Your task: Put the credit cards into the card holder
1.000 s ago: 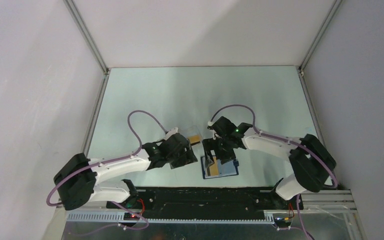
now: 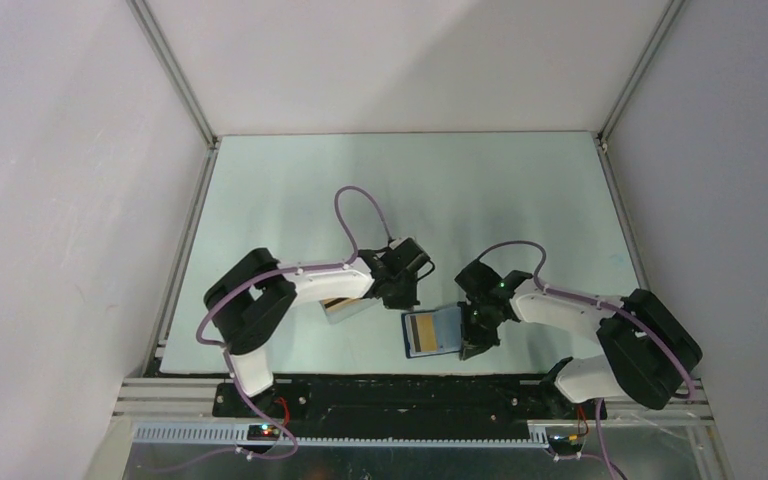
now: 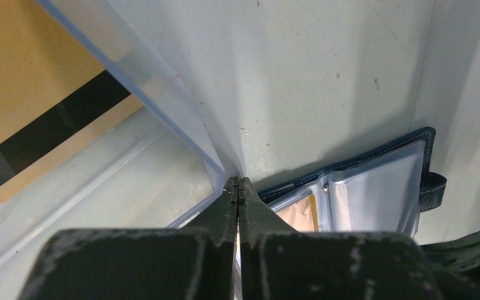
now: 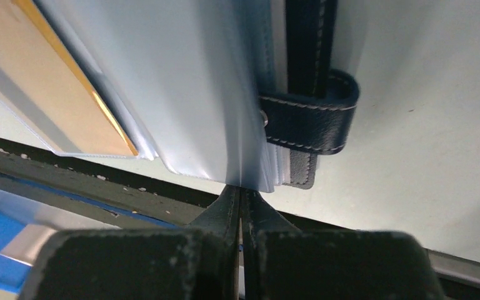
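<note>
The card holder (image 2: 435, 330) lies open near the front edge, showing clear sleeves with a gold-edged card (image 4: 50, 87) inside and a dark strap (image 4: 306, 119). My right gripper is shut at the edge of the sleeves (image 4: 181, 94); whether a sleeve is between its tips cannot be told. My left gripper is shut just left of the holder, at the edge of a clear plastic sheet or tray (image 3: 137, 87). Gold and black cards (image 3: 37, 81) sit beside it, partly hidden by the left arm in the top view.
The back and sides of the white table (image 2: 410, 180) are clear. Both arms are close together at the front middle, beside the table's front edge. Walls enclose the sides and back.
My left gripper moved right and back over the cards' area toward the holder. My right gripper moved to the holder's right end.
</note>
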